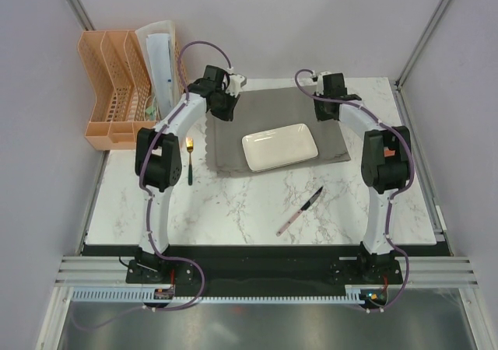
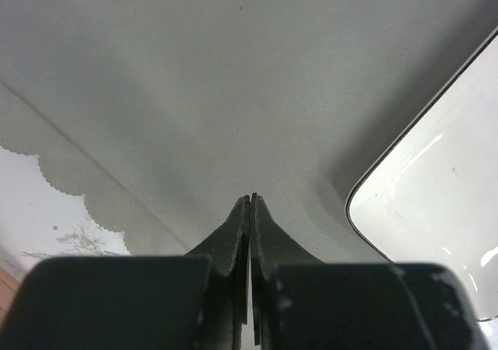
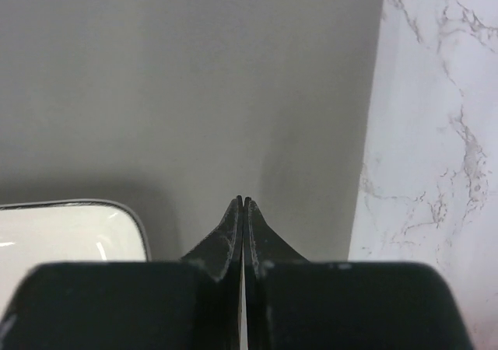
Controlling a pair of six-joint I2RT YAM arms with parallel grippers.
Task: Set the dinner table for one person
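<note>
A white rectangular plate [image 1: 279, 147] lies slightly tilted on the grey placemat [image 1: 261, 109]. Over the mat by the plate's upper left corner, my left gripper [image 1: 226, 117] is shut. Its fingertips meet in the left wrist view with nothing between them, and the plate [image 2: 436, 179] is to their right. My right gripper [image 1: 321, 117] hangs over the mat beyond the plate's upper right corner, likewise shut and empty in the right wrist view. A fork [image 1: 190, 162] with a dark green handle lies left of the mat. A knife [image 1: 299, 211] with a pink handle lies diagonally below the plate.
An orange slotted rack [image 1: 117, 85] stands at the back left, with a pale blue flat item [image 1: 160, 66] upright in it. Bare marble table [image 1: 210, 218] lies in front of the mat. My right forearm covers part of the table's right side.
</note>
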